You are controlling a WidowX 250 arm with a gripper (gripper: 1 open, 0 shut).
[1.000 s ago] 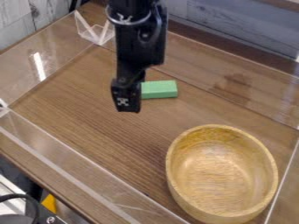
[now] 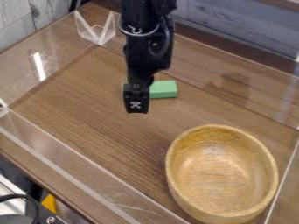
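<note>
My black gripper [image 2: 138, 94] hangs in the upper middle of the camera view, open, pointing down. Just behind it, partly hidden by it, a green block [image 2: 162, 89] lies flat on the wooden table [image 2: 82, 122]. A tan bowl [image 2: 222, 171] sits at the lower right.
A clear plastic piece [image 2: 96, 28] is at the back left. The left and middle of the tabletop are clear, with a rim along the back and a yellow item at the lower left edge.
My gripper has shifted slightly and now covers more of the green block's left end. The block and bowl have not moved.
</note>
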